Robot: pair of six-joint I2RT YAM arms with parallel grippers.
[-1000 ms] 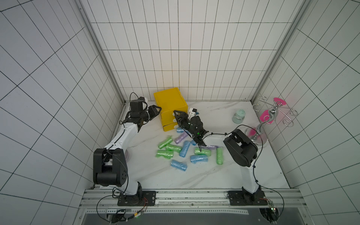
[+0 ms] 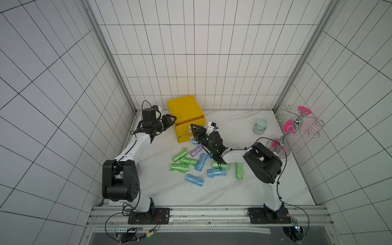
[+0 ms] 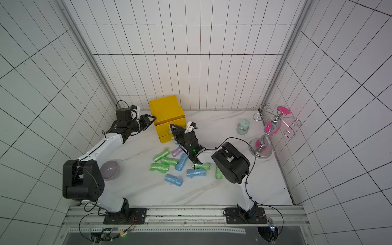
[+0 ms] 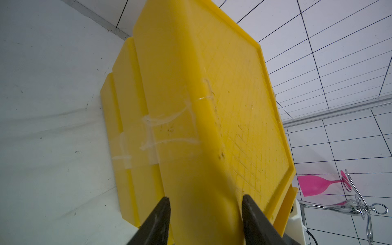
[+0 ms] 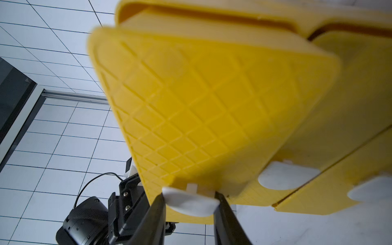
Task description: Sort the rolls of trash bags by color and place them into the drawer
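Note:
The yellow drawer cabinet (image 2: 185, 107) stands at the back left, its top drawer (image 5: 212, 102) slightly out. My right gripper has its fingertips against both ends of that drawer's white handle (image 5: 189, 200). At the cabinet's left side, my left gripper is shut on the top edge near a corner. Green rolls (image 2: 179, 167), blue rolls (image 2: 194, 179) and a purple roll (image 2: 196, 150) lie loose in front of the cabinet. My right arm covers part of the group. The inside of the drawer is hidden.
Two lower drawers with white handles (image 5: 287, 175) look shut. A lilac bowl (image 3: 109, 169) sits beside the left arm. A glass jar (image 2: 259, 126) and a metal stand (image 2: 281, 145) with pink utensils are at the right. Bare table lies at the front.
The top drawer has come out a little toward the table's front, with my right gripper moving the same way at its handle. My left gripper has stayed at the cabinet's edge.

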